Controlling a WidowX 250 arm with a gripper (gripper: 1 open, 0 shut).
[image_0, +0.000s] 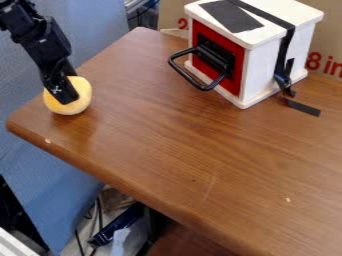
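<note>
My black gripper (62, 86) reaches down from the upper left onto a round pale yellow object (72, 103) near the left edge of the wooden table. Its fingertips are at the object's upper side; whether they are closed on it I cannot tell.
A white box (267, 82) with a red front, black handle and black straps stands at the back right, with cardboard behind it. The middle and front of the table are clear. Past the left edge are a blue padded surface and, lower down, some clutter.
</note>
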